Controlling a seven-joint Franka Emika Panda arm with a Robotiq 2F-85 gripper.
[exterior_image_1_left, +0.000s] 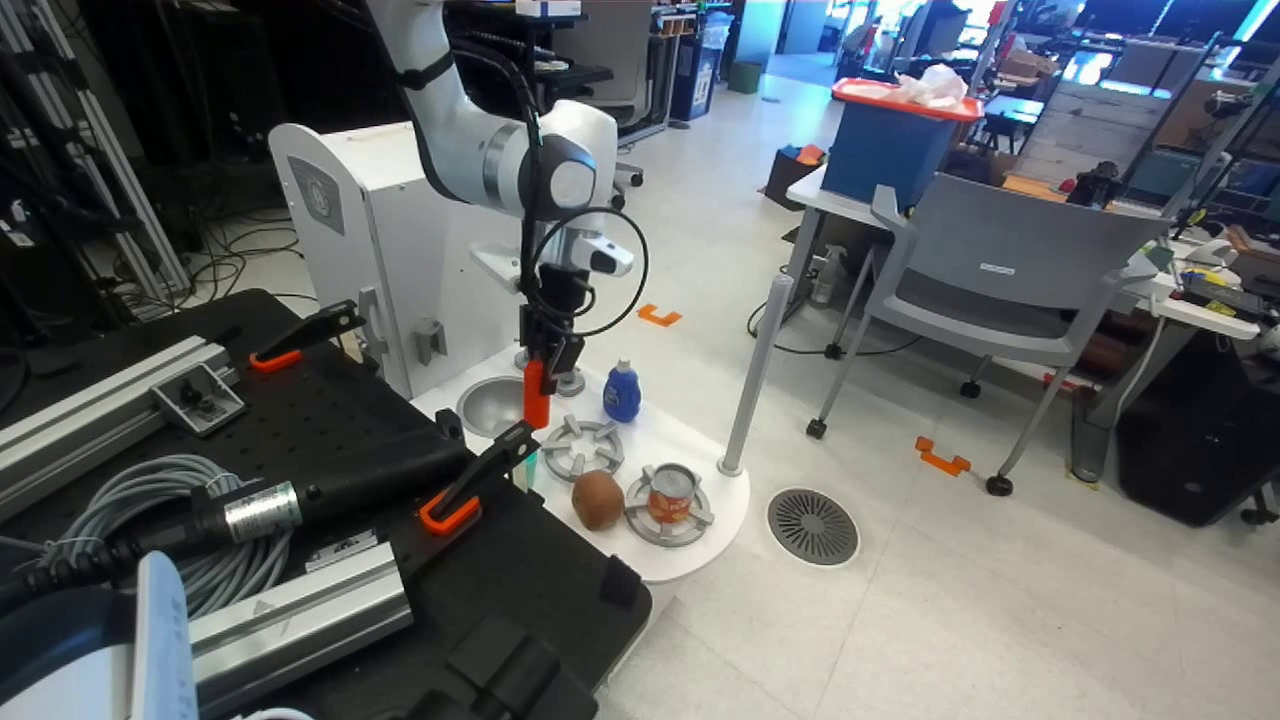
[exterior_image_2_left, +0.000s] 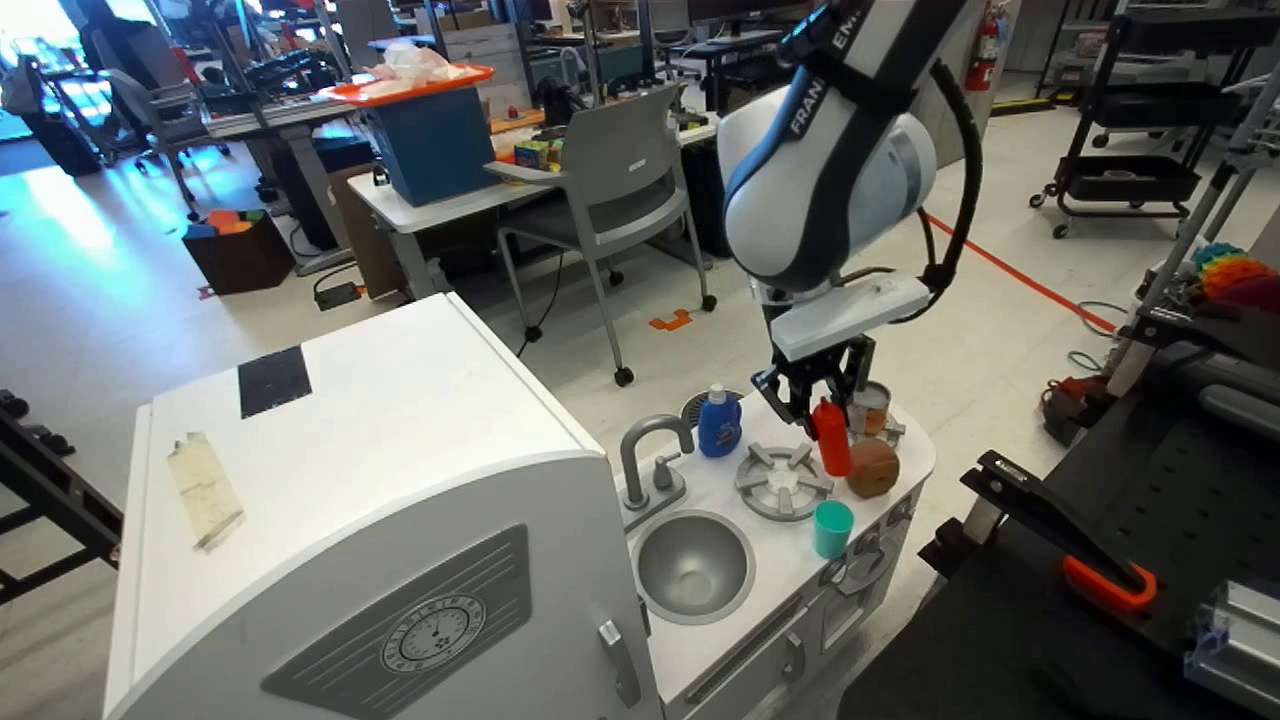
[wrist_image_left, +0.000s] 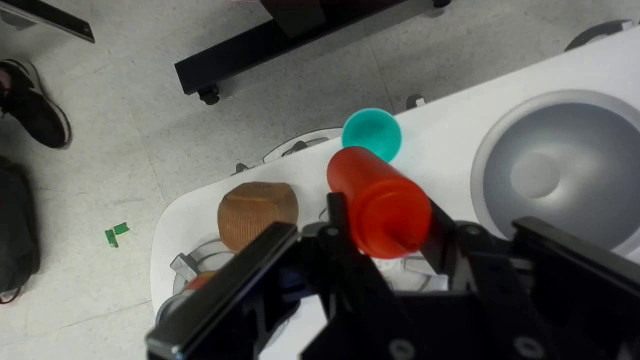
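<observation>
A red bottle (wrist_image_left: 372, 192) is clasped in my gripper, a black finger on each side of it. In exterior view 2 the red bottle (exterior_image_2_left: 831, 439) hangs upright above the counter, near the empty grey burner (exterior_image_2_left: 782, 482), with the gripper (exterior_image_2_left: 821, 414) around its upper part. The teal cup (wrist_image_left: 372, 133) stands on the counter's edge, just past the bottle's lower end in the wrist view. A brown rounded object (wrist_image_left: 258, 215) lies to the left of the bottle there. From exterior view 1, the bottle (exterior_image_1_left: 535, 394) appears between the sink and the burner.
The blue bottle (exterior_image_2_left: 720, 422) stands behind the burner, beside the faucet (exterior_image_2_left: 648, 456). The sink bowl (exterior_image_2_left: 693, 566) is empty. A can (exterior_image_1_left: 671, 490) sits on the other burner (exterior_image_1_left: 667, 528). A thin post (exterior_image_1_left: 756, 372) rises from the counter's far corner.
</observation>
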